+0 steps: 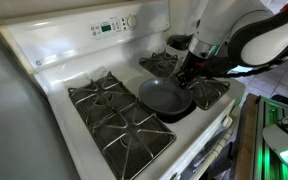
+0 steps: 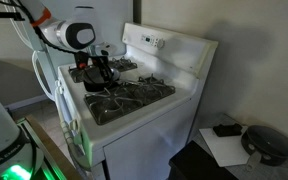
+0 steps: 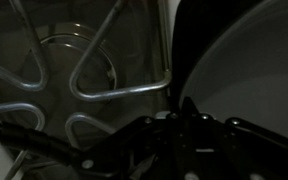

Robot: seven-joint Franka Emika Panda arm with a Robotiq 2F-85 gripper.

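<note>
A dark frying pan [image 1: 164, 97] sits toward the middle of the white stove, between the left and right burner grates; it also shows in the second exterior view as a dark pan [image 2: 99, 86] under the arm. My gripper [image 1: 186, 81] is low at the pan's right side, at its rim. In the wrist view the pan's curved wall [image 3: 254, 75] fills the right, with the gripper shut beside its edge. Nothing can be made out between the fingers; the dim picture hides the exact contact.
Black grates [image 1: 131, 135] cover the left burners, bare of cookware. Another grate [image 1: 209, 92] lies under the arm on the right. The control panel [image 1: 109, 28] rises behind. A second dark pan [image 2: 268, 145] rests on the counter, away from the stove.
</note>
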